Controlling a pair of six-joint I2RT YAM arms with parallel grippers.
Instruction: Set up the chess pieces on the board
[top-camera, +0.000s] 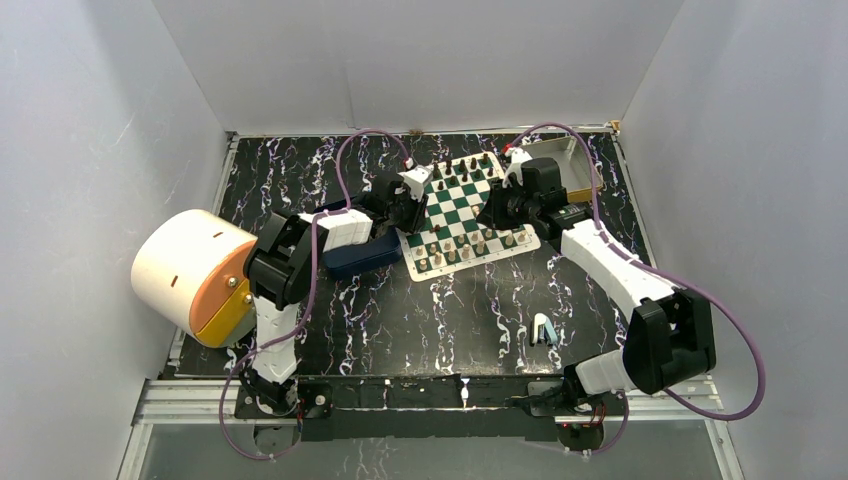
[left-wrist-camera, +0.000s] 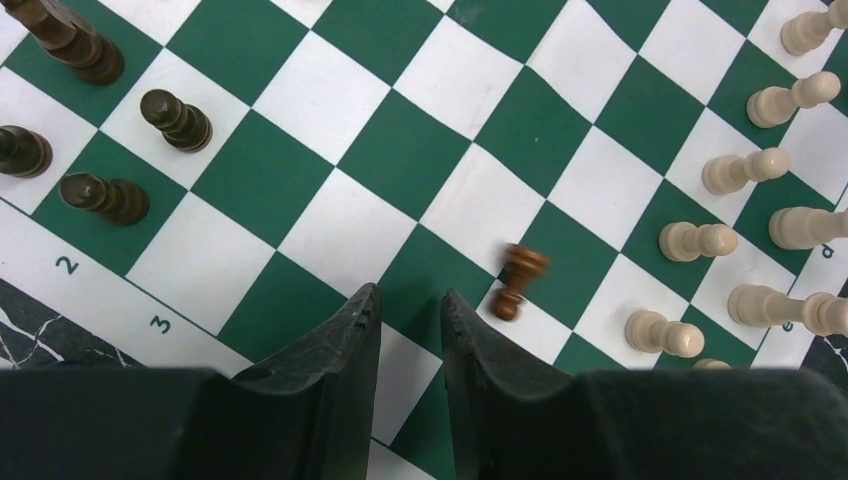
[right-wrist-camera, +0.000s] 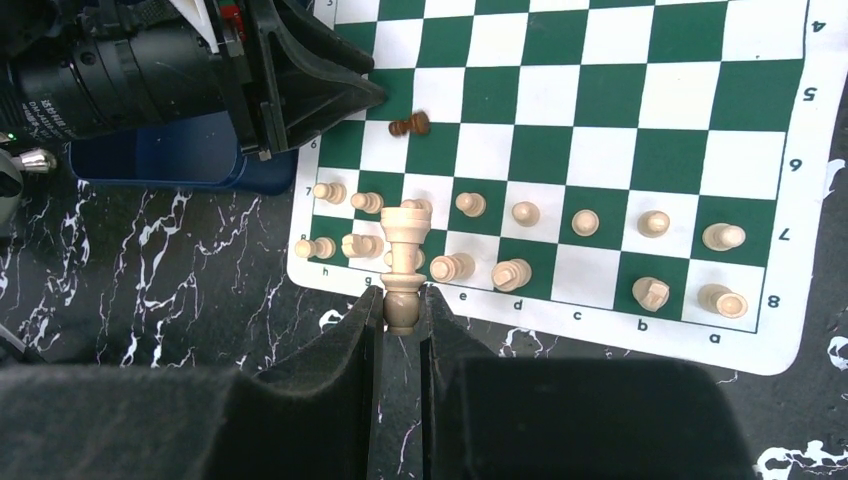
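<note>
On the green and white chessboard (top-camera: 447, 212), a dark chess piece (left-wrist-camera: 517, 282) is tipped over among the middle squares, blurred in the left wrist view. It lies ahead and to the right of my left gripper, whose fingers are parted with only board showing between them. In the right wrist view the same dark piece is near the tip of the left arm. My right gripper is shut on a light chess piece (right-wrist-camera: 404, 255), held above the board's light side. Light pawns (right-wrist-camera: 525, 213) stand in a row there; dark pieces (left-wrist-camera: 104, 198) stand on the opposite side.
A dark blue bin (top-camera: 362, 258) sits left of the board, partly under the left arm. Behind the right arm is a grey box (top-camera: 572, 165). A small light blue and white object (top-camera: 543, 330) rests on the marble table (top-camera: 420, 330), whose front is mostly clear.
</note>
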